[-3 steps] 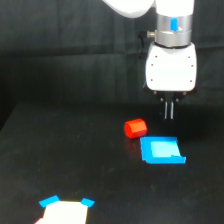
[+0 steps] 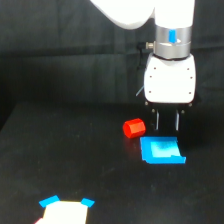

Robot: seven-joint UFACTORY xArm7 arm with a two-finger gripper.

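My gripper [image 2: 167, 122] points straight down at the right of the camera view, its two thin fingers spread apart with nothing seen between them. Directly below it is a light square edged with blue tape [image 2: 162, 157] on the dark table. A red-orange block [image 2: 134, 128] with a rounded look lies just left of the gripper, touching or close behind the square's back left corner. The block is apart from the fingers.
Another pale square [image 2: 65, 213] with blue tape at its corners is at the front left, cut off by the frame's lower edge. Black cloth [image 2: 70, 75] hangs behind. The table's left and middle are otherwise clear.
My gripper has come down somewhat, and its fingers have spread from close together to wide apart. The red block and taped squares have not moved.
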